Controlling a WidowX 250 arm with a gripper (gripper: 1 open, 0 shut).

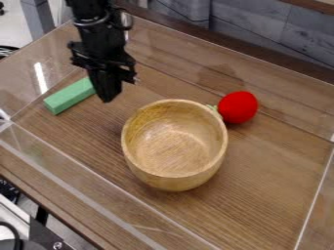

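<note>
My gripper (102, 80) hangs at the upper left, dark and pointing down, with its fingers too small and blurred to read clearly; I see nothing held. Just below and left of it a green block (69, 96) lies on the wooden table. A wide tan bowl (175, 161) stands at the centre, below and right of the gripper. A red tomato-like object (237, 106) with a light green part lies to the right, behind the bowl.
The wooden table (274, 195) is otherwise clear at the right and front. Cables and a dark fitting run along the left edge.
</note>
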